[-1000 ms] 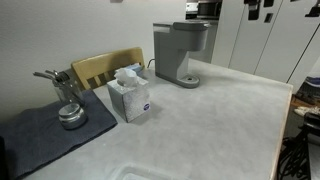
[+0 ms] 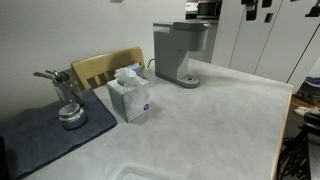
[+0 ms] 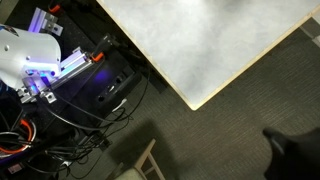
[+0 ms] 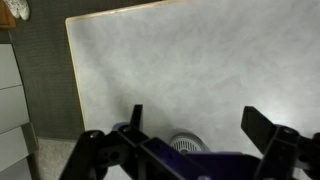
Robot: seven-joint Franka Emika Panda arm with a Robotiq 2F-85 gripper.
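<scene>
My gripper is open high over the table, its two dark fingers wide apart with nothing between them. In exterior view 1 only dark tips of the gripper (image 2: 260, 14) show at the top right edge. A grey coffee maker (image 2: 180, 52) stands at the back of the white table (image 2: 200, 125). In front of it to the left is a tissue box (image 2: 129, 98) with a tissue sticking out. A clear glass jar holding utensils (image 2: 64, 88) and a small round jar (image 2: 72, 116) rest on a dark mat (image 2: 50, 140). The wrist view shows a round, ribbed grey part (image 4: 186, 143) below the gripper, partly hidden.
The pale edge of a clear tray or lid (image 2: 140, 173) shows at the table's front. A wooden chair (image 2: 100, 67) stands behind the table. Much of the tabletop's middle and right is bare. Cables lie by the robot's base (image 3: 75, 68).
</scene>
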